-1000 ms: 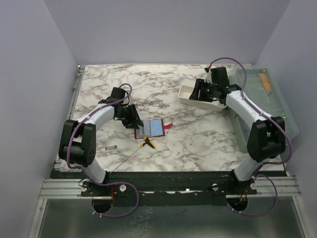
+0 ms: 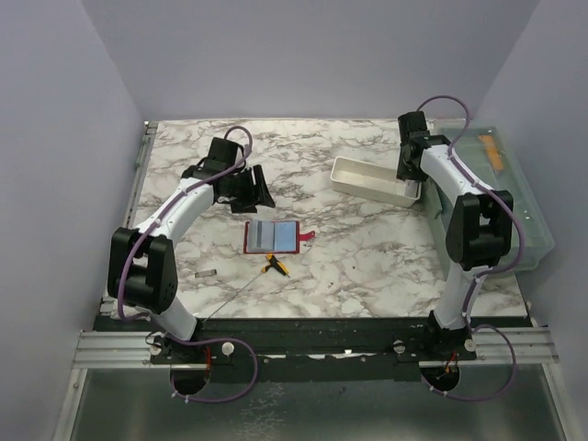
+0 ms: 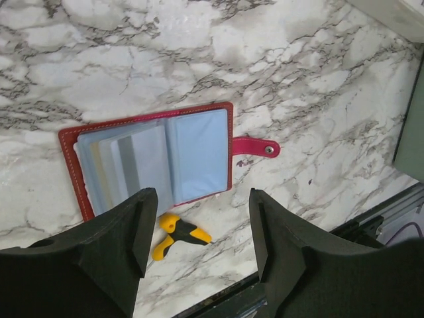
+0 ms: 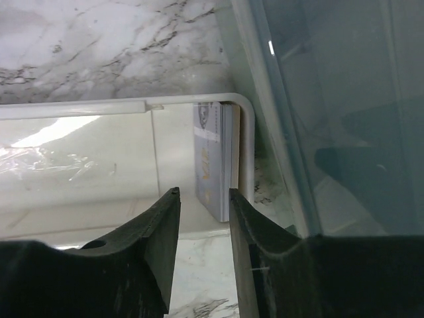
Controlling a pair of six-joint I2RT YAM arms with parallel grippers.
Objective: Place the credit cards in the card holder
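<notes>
The red-edged card holder [image 2: 286, 237] lies open on the marble, with clear sleeves on blue pages [image 3: 197, 152] and a red snap strap [image 3: 255, 146]. My left gripper hangs above it, open. At the right, a stack of cards [image 4: 215, 159], grey on top, stands against the end wall of a white tray [image 2: 367, 179]. My right gripper is over that end of the tray, open, its fingers just in front of the cards.
A large translucent bin [image 2: 524, 220] borders the tray on the right. A yellow-black tool [image 2: 276, 265] lies below the holder, a small metal piece [image 2: 205, 274] at lower left. The centre is clear.
My left gripper has lifted up and back from the holder. My right gripper has moved right to the tray's end, over the cards.
</notes>
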